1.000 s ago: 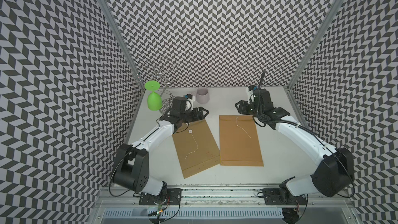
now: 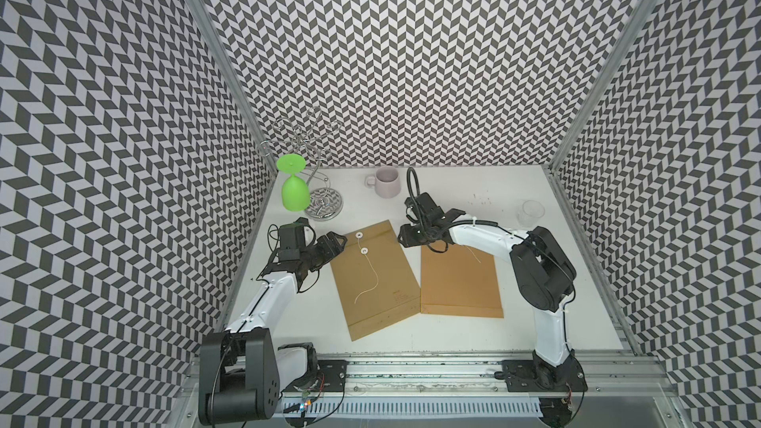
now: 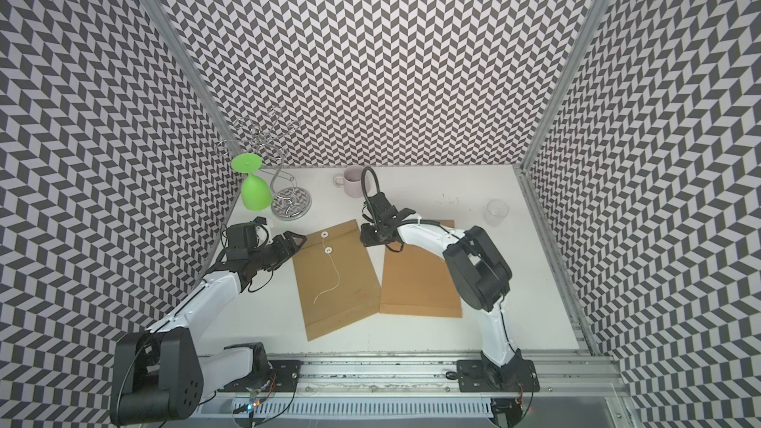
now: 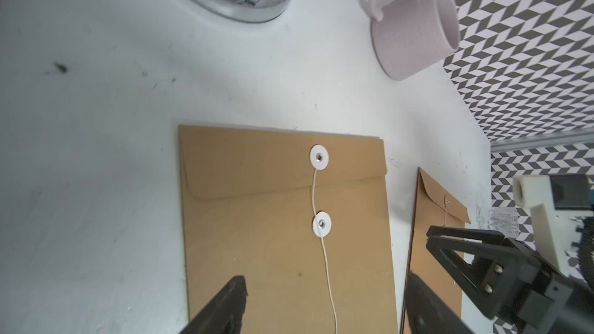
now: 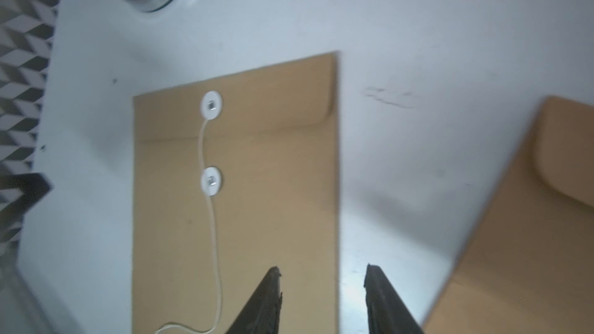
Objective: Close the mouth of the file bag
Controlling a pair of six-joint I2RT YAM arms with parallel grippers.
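The brown file bag (image 2: 384, 289) lies on the table with its flap (image 4: 260, 154) folded down. It has two white button discs, one on the flap (image 4: 319, 148) and one on the body (image 4: 320, 216); a white string (image 4: 328, 278) runs from them down the bag, its lower part loose. My left gripper (image 2: 337, 241) hangs open above the bag's upper left edge, nothing between its fingers. My right gripper (image 2: 402, 236) is open and empty above the bag's upper right side.
A second, orange-brown file bag (image 2: 459, 285) lies to the right. A green goblet (image 2: 295, 190), chrome stand (image 2: 325, 204) and mug (image 2: 386, 184) stand behind, a clear glass (image 2: 531, 212) at back right. The table's front corners are mostly clear.
Both arms have moved: my left gripper down and leftward to the bag's left edge, my right gripper from above the other bag leftward to this bag's right side.
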